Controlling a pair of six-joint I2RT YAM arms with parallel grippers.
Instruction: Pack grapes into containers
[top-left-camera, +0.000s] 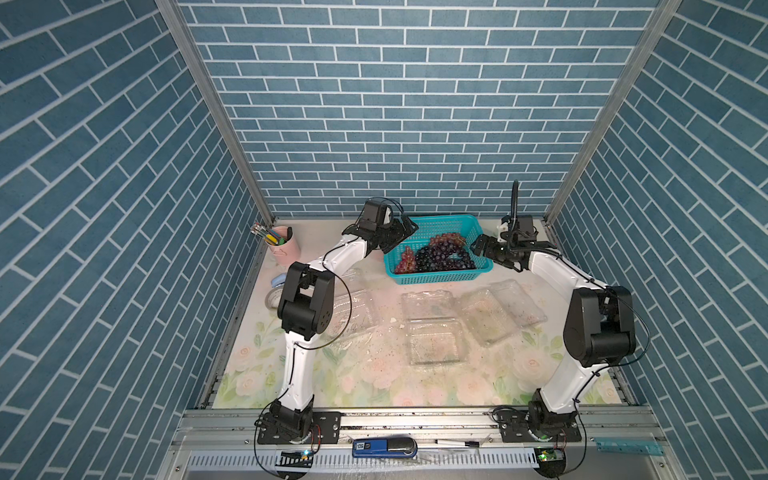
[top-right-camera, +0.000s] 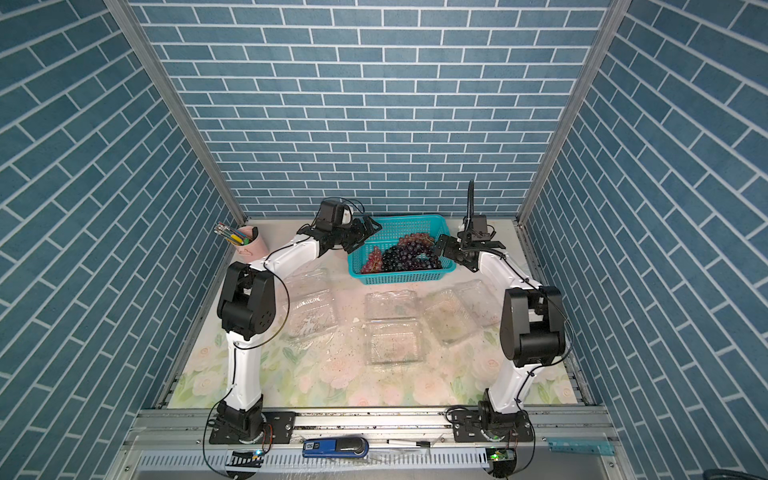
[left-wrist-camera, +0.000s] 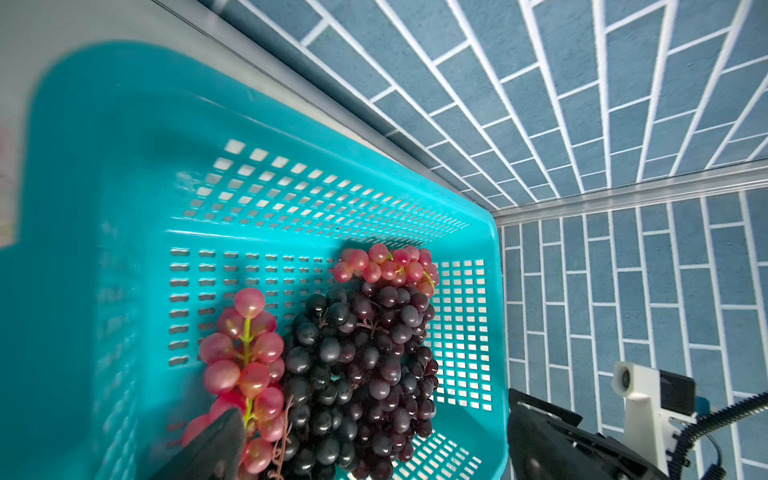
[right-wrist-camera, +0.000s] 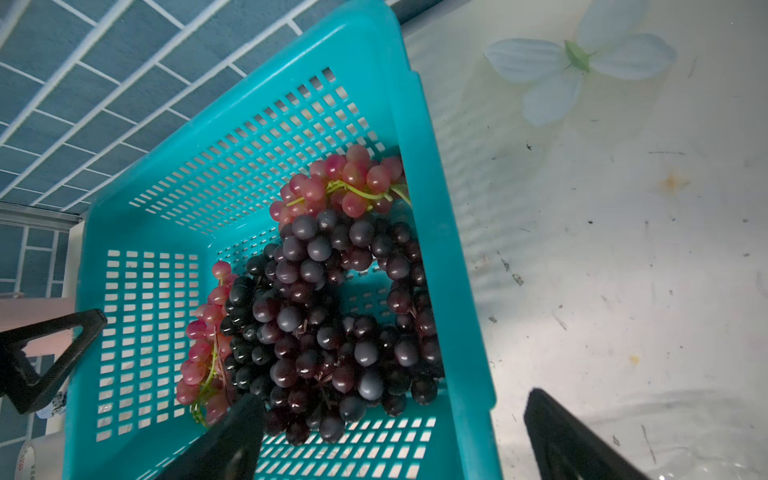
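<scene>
A turquoise basket (top-left-camera: 436, 278) at the back of the table holds dark grapes (left-wrist-camera: 352, 360), a red bunch (left-wrist-camera: 248, 360) along its left side and another red bunch (right-wrist-camera: 344, 184) at the back right. Over the basket's left rim hangs my left gripper, open, above the grapes with nothing between its fingers. My right gripper is at the right rim, also open and empty, one finger over the basket and the other outside it. Clear containers lie in front: a middle one (top-left-camera: 436, 342), a right one (top-left-camera: 486, 316) and a left one (top-left-camera: 349, 314).
A pink cup (top-left-camera: 284, 249) of pens stands at the back left. The tiled wall (top-left-camera: 408, 160) rises close behind the basket. Open table (top-left-camera: 376, 384) lies in front of the containers.
</scene>
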